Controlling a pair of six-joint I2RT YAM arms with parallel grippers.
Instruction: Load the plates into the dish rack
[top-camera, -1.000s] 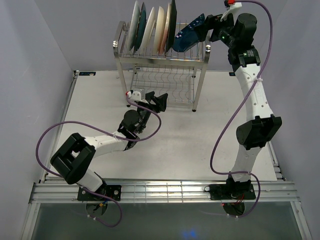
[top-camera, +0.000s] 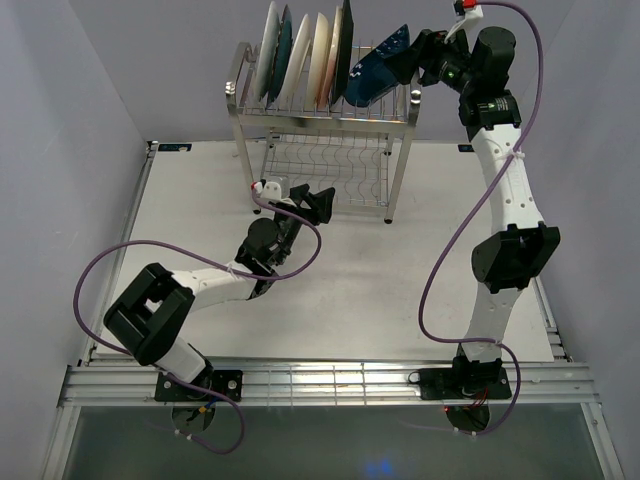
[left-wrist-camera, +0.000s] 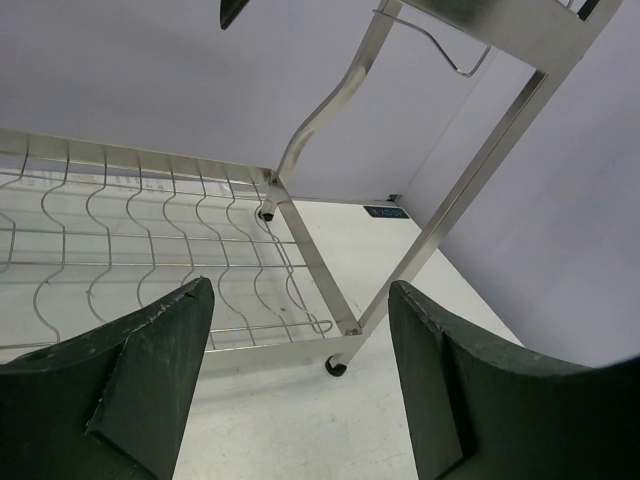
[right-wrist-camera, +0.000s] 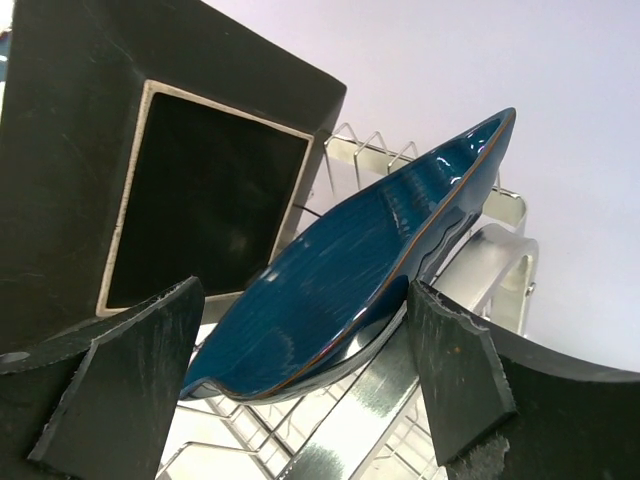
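Note:
A steel dish rack (top-camera: 320, 122) holds several upright plates, white, teal, pink and a dark green one (top-camera: 343, 50), on its top tier. At the tier's right end a blue plate (top-camera: 372, 72) leans at a slant; in the right wrist view this curved plate (right-wrist-camera: 320, 280) rests beside a dark square-framed piece. My right gripper is open around the blue plate's near end, close to the rack's rail; whether it touches is unclear. My left gripper stands open and empty before the rack's lower tier (left-wrist-camera: 120, 258).
The white table top (top-camera: 380, 290) is clear in front of the rack and to both sides. Grey walls (top-camera: 70, 200) bound the work area left and right.
My right gripper and wrist have shifted slightly at the blue plate, most recently a little to the right. The left arm is essentially still.

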